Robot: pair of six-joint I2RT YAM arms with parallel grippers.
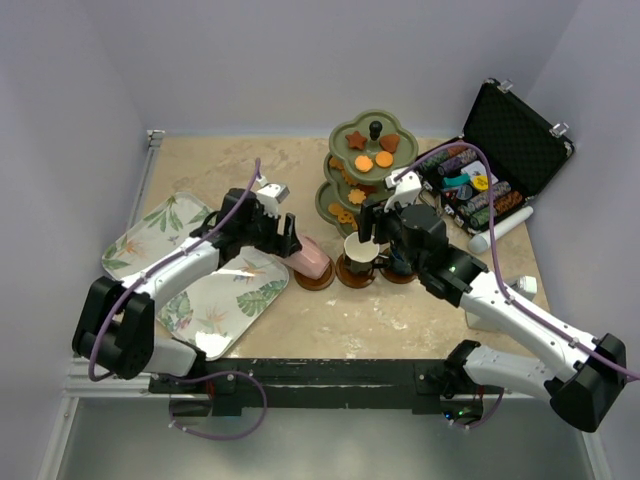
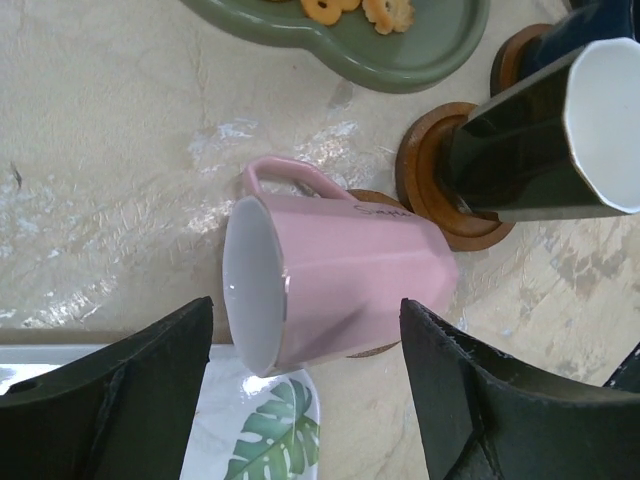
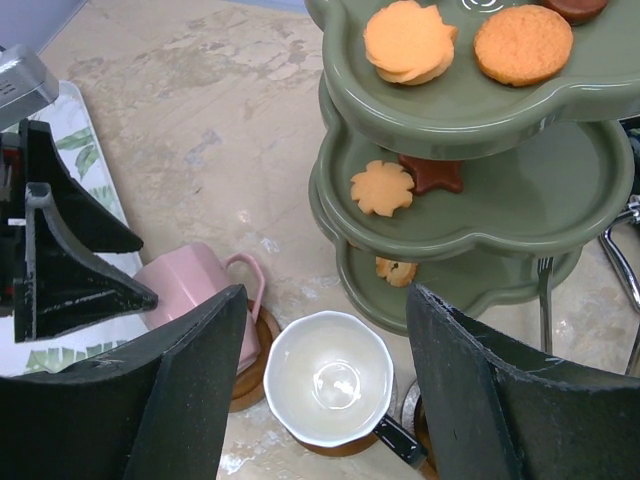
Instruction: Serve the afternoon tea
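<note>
The pink mug (image 2: 350, 280) lies tipped on its side over a wooden coaster, its mouth toward the floral tray (image 1: 215, 310). My open left gripper is just beside its mouth, nothing held. A dark mug with white interior (image 3: 328, 378) stands upright on the middle coaster, and a dark blue mug (image 2: 590, 25) on another coaster. My open right gripper hangs above the middle mug. The green tiered stand (image 3: 450, 120) holds orange and brown snacks and cookies.
An open black case (image 1: 500, 120) with rolled items sits at the back right, a white cylinder (image 1: 500, 228) along its front. The counter's front strip (image 1: 330, 335) is mostly clear.
</note>
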